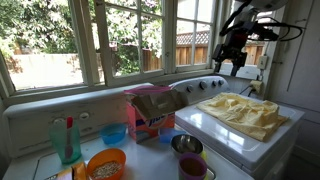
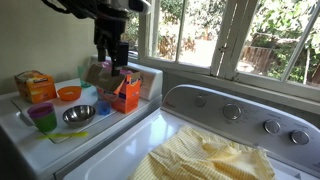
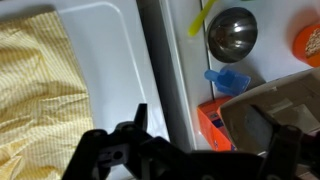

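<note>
My gripper is open above the gap between the two white machines, its dark fingers wide apart and nothing between them. In exterior view 1 the gripper (image 1: 228, 68) hangs in the air near the window, at the control panel end of the right machine. A yellow checked cloth (image 1: 242, 114) lies spread and wrinkled on that machine's lid, to the left in the wrist view. The orange detergent box (image 2: 127, 94), with its brown cardboard flap (image 3: 285, 112) raised, stands on the other machine and is partly covered by my right finger in the wrist view.
On the left machine stand a metal bowl (image 2: 76, 115), an orange bowl (image 1: 106, 163) with grainy contents, a blue scoop (image 3: 228, 80), a green cup (image 1: 66, 142) and a purple-rimmed cup (image 1: 192, 167). The right machine's lid has bare room (image 3: 115, 65) beside the cloth.
</note>
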